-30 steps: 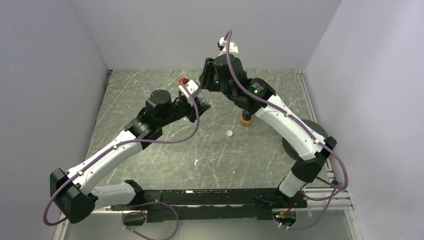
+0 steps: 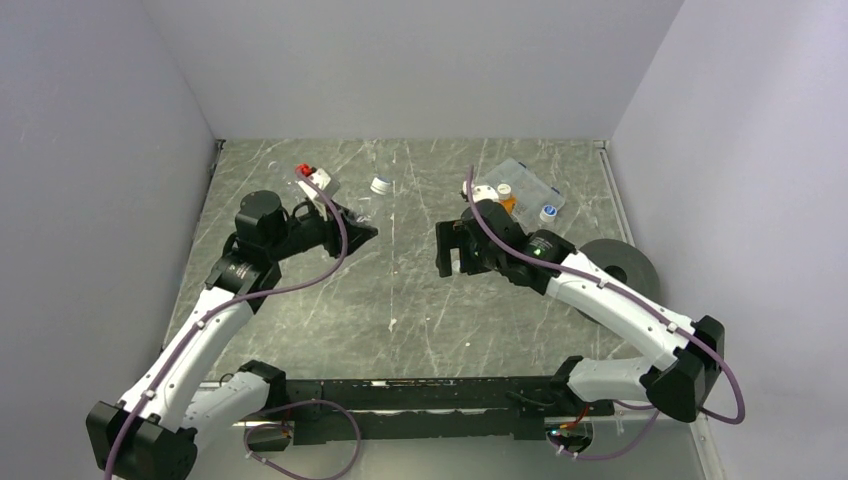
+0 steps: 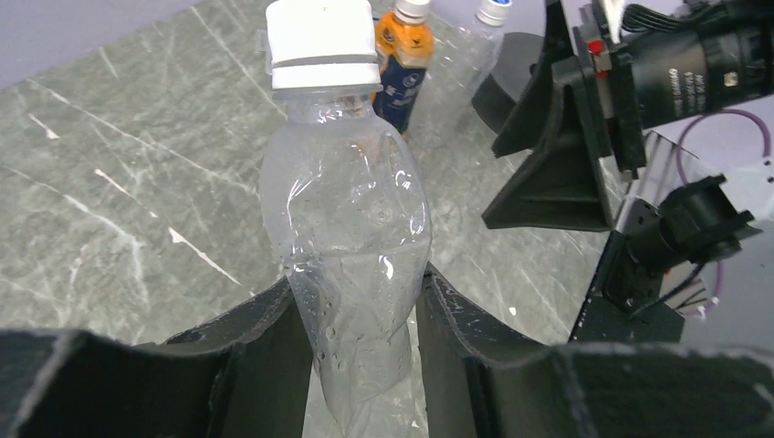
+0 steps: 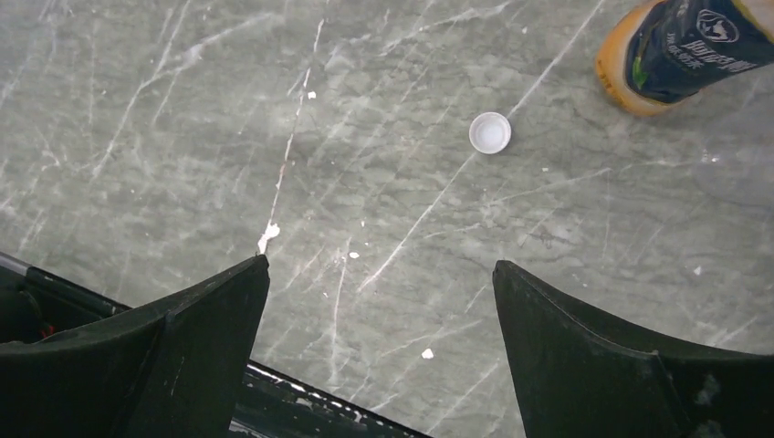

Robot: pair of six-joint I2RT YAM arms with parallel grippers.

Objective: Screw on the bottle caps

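A clear bottle (image 3: 351, 201) with a white cap (image 3: 326, 46) on its neck stands upright between the fingers of my left gripper. The fingertips lie close along both sides; whether they still press on it is unclear. From above, its cap (image 2: 381, 186) shows beyond the left gripper (image 2: 362, 232). My right gripper is open and empty, its fingers wide apart over the table. A loose white cap (image 4: 490, 133) lies on the table, hollow side up, ahead of those fingers. An orange bottle (image 3: 402, 59) with a white cap stands to the right.
Beside the orange bottle is another clear bottle (image 3: 470, 59) with a blue-and-white cap. A clear plastic box (image 2: 530, 180) lies behind them, and a dark round disc (image 2: 622, 275) at the right. A faint clear bottle (image 2: 283, 170) shows back left. The front middle is clear.
My left gripper has moved left. The right arm has swung away from it and come down in front of the orange bottle, fingers open.
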